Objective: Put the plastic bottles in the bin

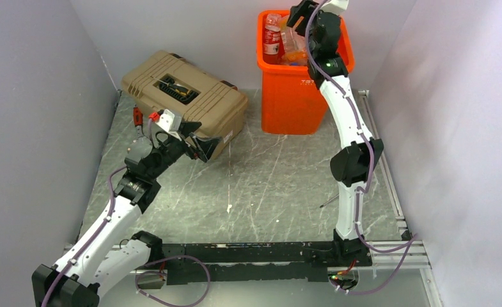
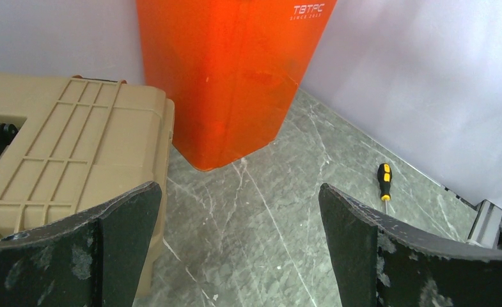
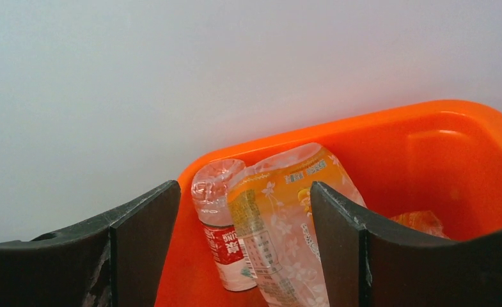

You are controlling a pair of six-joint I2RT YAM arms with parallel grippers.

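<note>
An orange bin (image 1: pixel 290 102) stands at the back, holding a red-labelled bottle (image 1: pixel 272 38) and other crumpled plastic bottles. My right gripper is over it; in the right wrist view its fingers stand apart above a bottle with an orange wrapper (image 3: pixel 280 230), beside a red-labelled bottle (image 3: pixel 229 256). That bottle is below them, and they are not closed on it. My left gripper hangs open and empty by the tan case, facing the bin's front.
A tan hard case (image 1: pixel 171 102) lies left of the bin. A screwdriver (image 2: pixel 384 179) lies on the marble floor at the right, and a red tool (image 1: pixel 137 117) at the left. The middle of the floor is clear; grey walls enclose the sides and back.
</note>
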